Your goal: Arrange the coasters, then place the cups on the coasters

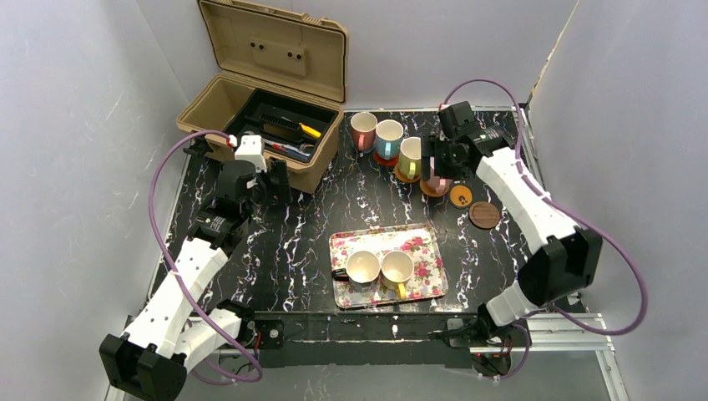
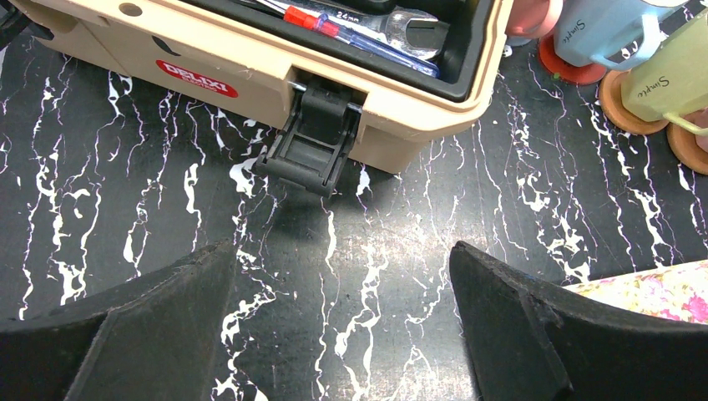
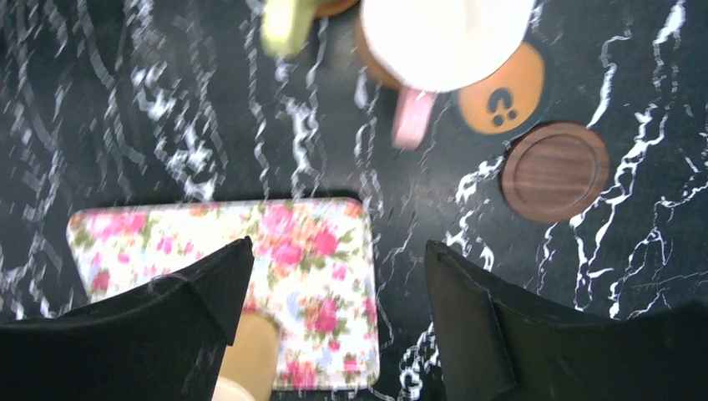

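Note:
Below my right gripper [image 1: 432, 159], which is open, a pink-handled cup [image 1: 440, 183] stands on an orange coaster [image 1: 426, 190]; the arm partly covers it. In the right wrist view the pink cup [image 3: 447, 38] shows beyond the spread fingers [image 3: 219, 280], not between them. A yellow-green cup [image 1: 410, 157], a blue cup [image 1: 389, 139] and a red cup [image 1: 363, 131] stand in line to its left. Two cream-lined cups [image 1: 362, 266] remain on the flowered tray [image 1: 384, 235]. My left gripper [image 1: 275, 180] hangs open and empty in front of the toolbox.
Bare coasters lie to the right of the pink cup: an orange one [image 1: 461, 196] and a brown one [image 1: 484, 215]. The tan toolbox [image 1: 330, 154] is open at the back left. Between toolbox and tray the dark marbled table [image 1: 305, 221] is clear.

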